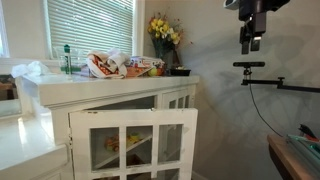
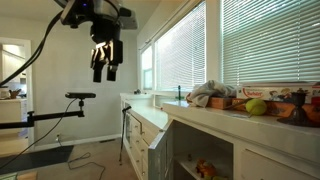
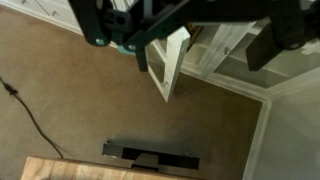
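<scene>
High in the air in front of the wall hangs my gripper (image 1: 250, 44), well to the right of and above the white cabinet (image 1: 100, 92). Its fingers point down and stand apart, with nothing between them. A glass-paned cabinet door (image 1: 133, 143) is swung open. Some small orange and yellow items (image 2: 206, 168) sit on a shelf inside. From the wrist view, the top of the white door (image 3: 172, 62) lies far below, between the two dark fingers.
On the countertop are a green bottle (image 1: 67, 59), a cloth (image 1: 105, 64), yellow flowers (image 1: 164, 33) and a tennis ball (image 2: 257, 107). A black camera bar (image 3: 150, 155) on a stand is near the wooden table edge (image 3: 85, 169). Open floor lies between.
</scene>
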